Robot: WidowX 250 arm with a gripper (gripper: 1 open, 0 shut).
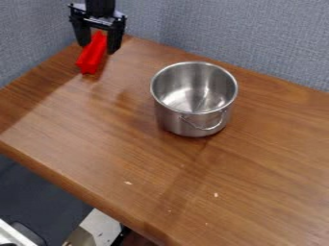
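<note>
My black gripper [98,38] is at the back left of the table, lowered over the upper end of a red elongated object [90,58] lying on the wood. Its two fingers straddle that end; whether they are closed on it I cannot tell. A silver metal pot [193,99] with a handle stands upright near the middle, to the right.
The wooden table [154,192] is clear in the front and at the right. Padded grey walls [244,34] border the back and left. Below the left edge are a dark floor and some white items.
</note>
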